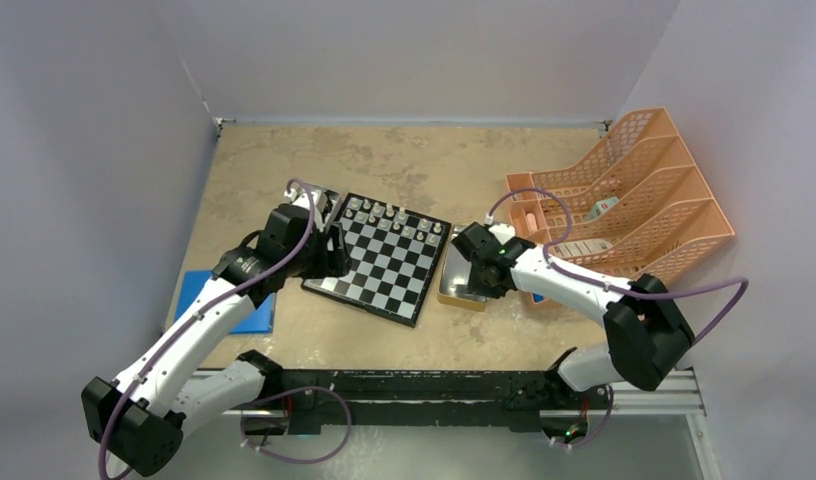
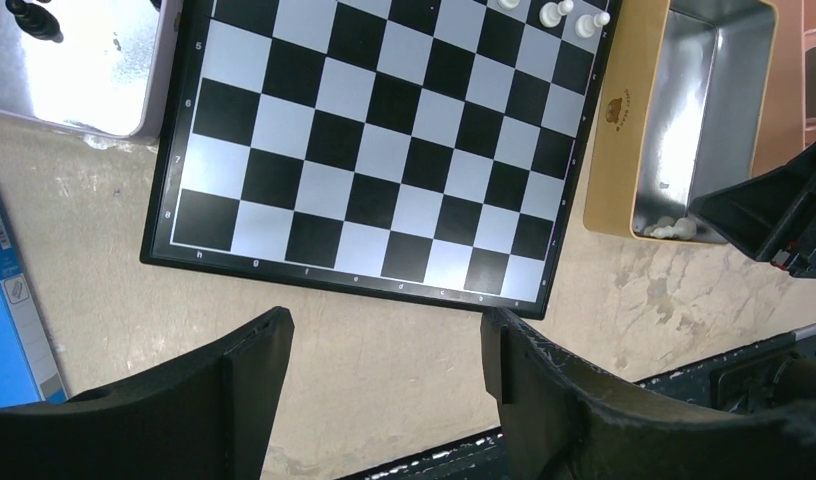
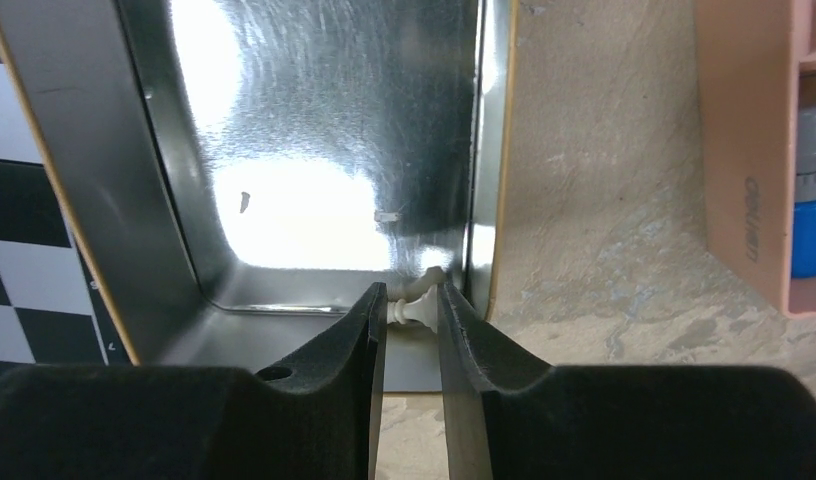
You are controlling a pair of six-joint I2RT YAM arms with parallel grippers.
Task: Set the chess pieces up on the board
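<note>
The chessboard (image 1: 389,262) has white pieces (image 1: 389,215) standing along its far side. To its right stands a tan-rimmed metal tin (image 2: 612,150). My right gripper reaches into the tin's near corner, its fingers a narrow gap apart. A white piece (image 3: 416,311) lies on its side at that gap; no firm hold shows. In the left wrist view, small white pieces (image 2: 674,228) lie in this corner. Over the board's left part, my left gripper stands partly open and empty. A black piece (image 2: 34,20) is in the metal tray (image 2: 94,80) left of the board.
An orange organiser (image 1: 674,190) stands close on the tin's right. A blue box (image 1: 252,318) lies left of the board, under the left arm. Bare table (image 1: 404,150) stretches behind the board.
</note>
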